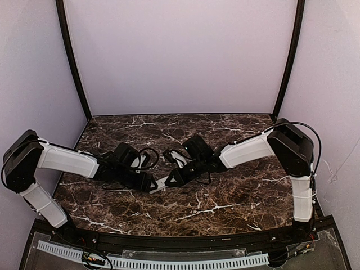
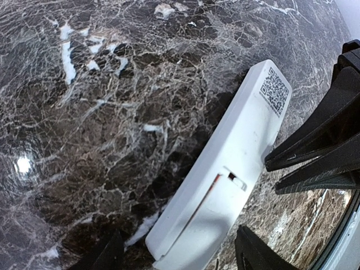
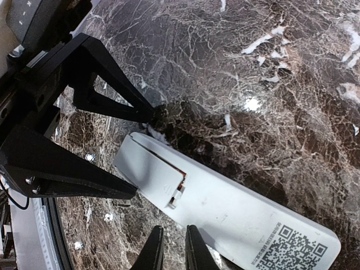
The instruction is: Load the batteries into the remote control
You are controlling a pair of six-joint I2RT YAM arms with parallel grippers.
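Observation:
A white remote (image 1: 159, 185) with a QR label lies on the marble table between both grippers; in the left wrist view it runs diagonally (image 2: 225, 146), its compartment end nearest. A lid sits at that end, with a narrow slot showing red beside it (image 3: 149, 169). My left gripper is open, its fingertips either side of that end. My right gripper has its small fingertips close together beside the remote's body at the lower edge of the right wrist view; what is between them is hidden. No loose batteries are visible.
The dark marble table (image 1: 169, 214) is clear around the arms, with free room at the back and front. Pale walls stand behind and at both sides; a metal rail runs along the front edge.

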